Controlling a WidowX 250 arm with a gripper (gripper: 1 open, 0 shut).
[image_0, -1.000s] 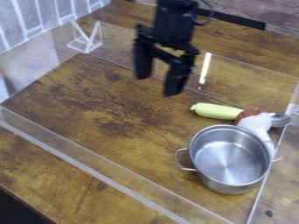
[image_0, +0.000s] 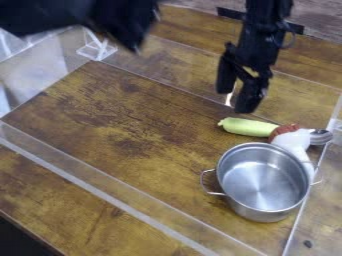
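My dark gripper (image_0: 237, 88) hangs blurred at the upper right of the camera view, above the table behind a yellow-green corn cob (image_0: 245, 127); its fingers are open. A steel pot (image_0: 261, 183) with side handles stands at the lower right. Behind the pot lie the corn, a white and red object (image_0: 294, 142) and a silver utensil (image_0: 319, 136), bunched together.
The wooden table (image_0: 114, 135) is clear at the left and middle. Transparent strips or walls border it at back, front and right. A dark blurred shape crosses the top left corner.
My gripper has shifted right since a second ago. A dark shape has appeared at the top left. The pot and items are unchanged.
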